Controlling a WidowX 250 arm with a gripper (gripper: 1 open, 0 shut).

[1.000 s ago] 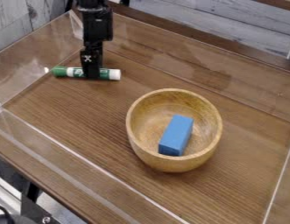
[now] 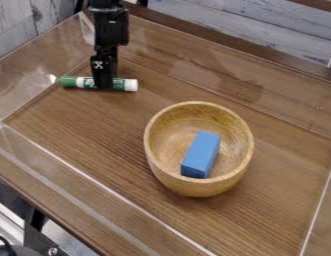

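The black gripper (image 2: 106,74) is at the upper left of the camera view, lowered over a green and white cylinder (image 2: 125,85) that lies on the wooden table. Its fingertips are at the cylinder, with the fingers open; whether they touch it is hard to tell. A light wooden bowl (image 2: 165,135) stands at the lower right of centre, holding a blue block (image 2: 201,152).
The wooden table (image 2: 88,160) is clear to the left of the bowl and across the back right. Its left edge runs diagonally at the lower left, with dark cables beyond it.
The gripper has shifted very slightly; otherwise the scene looks the same.
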